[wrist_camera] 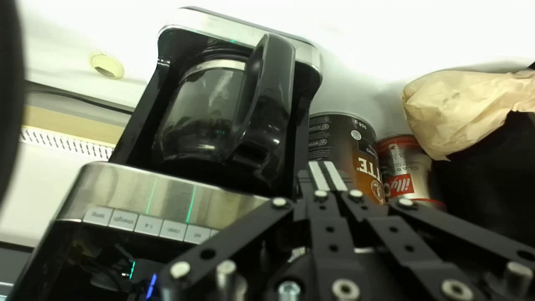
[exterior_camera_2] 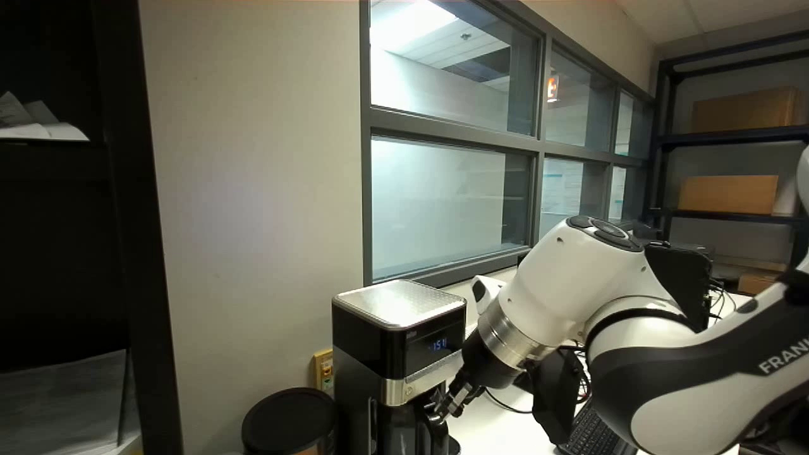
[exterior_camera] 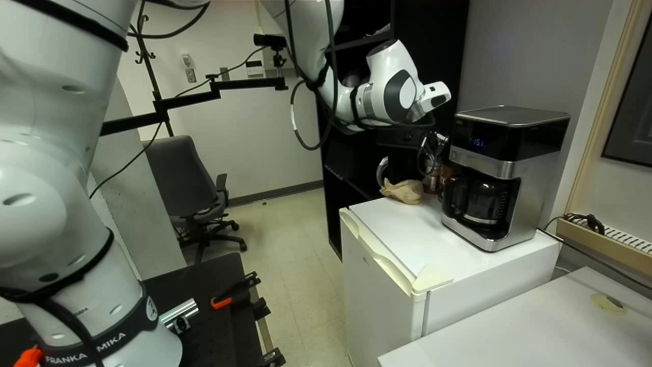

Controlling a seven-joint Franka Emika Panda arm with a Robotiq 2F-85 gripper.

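A black and steel coffee maker (exterior_camera: 513,143) stands on the white fridge top, its display lit blue. The glass carafe (wrist_camera: 205,110) sits inside it, with its black handle (wrist_camera: 273,95) facing outward. My gripper is shut, its pads (wrist_camera: 318,176) together and nothing showing between them. In exterior view 1 the gripper hangs beside the machine's front left edge, apart from the fridge top. The wrist view places the fingertips over the side of the brown coffee can (wrist_camera: 346,140), right of the carafe handle; how far apart they are in depth I cannot tell.
A red and silver can (wrist_camera: 403,165) and a crumpled tan bag (wrist_camera: 461,108) stand near the coffee can. Black shelving rises behind them. The front part of the fridge top (exterior_camera: 406,232) is clear, and a white table (exterior_camera: 525,324) adjoins it.
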